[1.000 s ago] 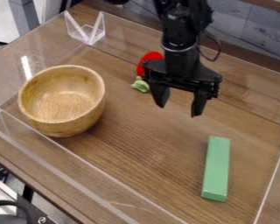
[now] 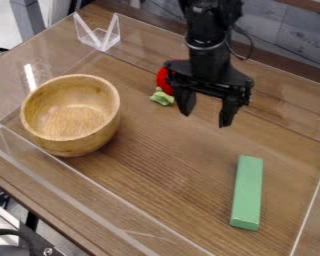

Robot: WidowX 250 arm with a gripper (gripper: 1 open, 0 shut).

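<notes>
My black gripper (image 2: 206,106) hangs over the middle back of the wooden table (image 2: 163,180), its two fingers spread apart and open. Just behind its left side, a red object (image 2: 164,78) is partly hidden by it, with a small green item (image 2: 163,97) beside that. A long green block (image 2: 247,192) lies at the lower right, away from the gripper.
A wooden bowl (image 2: 69,136) sits at the left. A clear V-shaped stand sits at the back left. The centre and front of the table are clear. Cables show at the left edge.
The gripper has moved slightly back, its body rising a little in view. The objects on the table have stayed in place.
</notes>
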